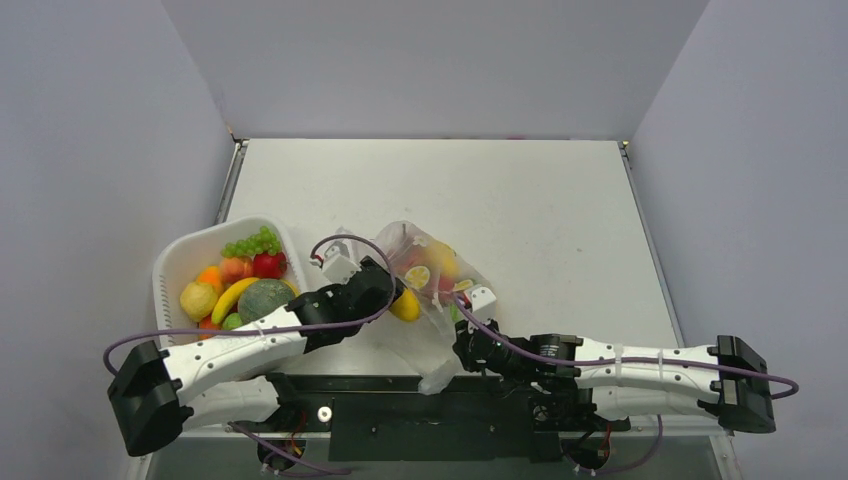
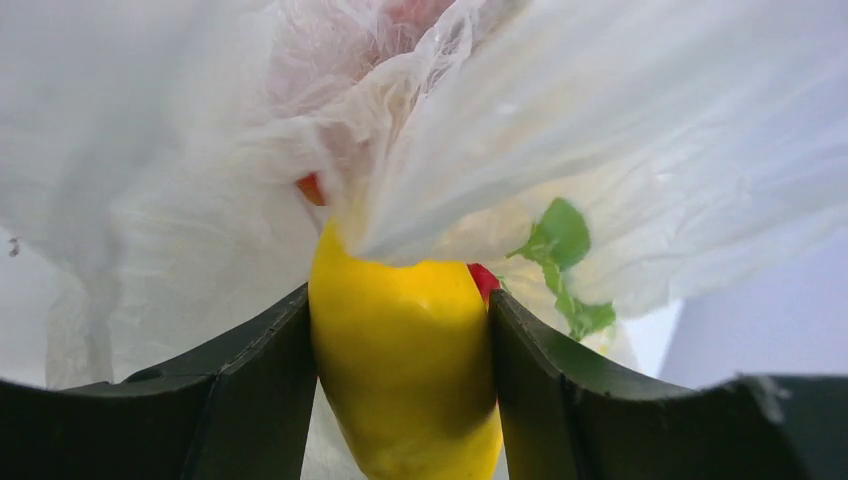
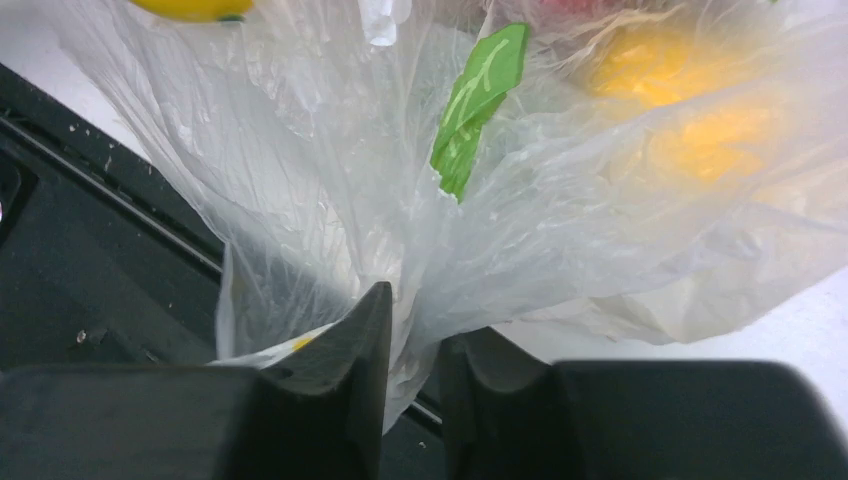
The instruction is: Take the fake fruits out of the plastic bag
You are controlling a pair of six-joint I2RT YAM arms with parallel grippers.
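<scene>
A translucent plastic bag with yellow and red fruits inside lies at the table's front middle. In the left wrist view my left gripper is shut on a yellow fruit at the bag's opening, with plastic hanging over its top. My right gripper is at the bag's front edge, with crumpled plastic between its fingers; how far they are closed is hard to tell. A green piece shows on the bag in the right wrist view.
A white basket of assorted fruits stands at the left beside my left arm. The back and right of the white table are clear. The dark front edge lies below the bag.
</scene>
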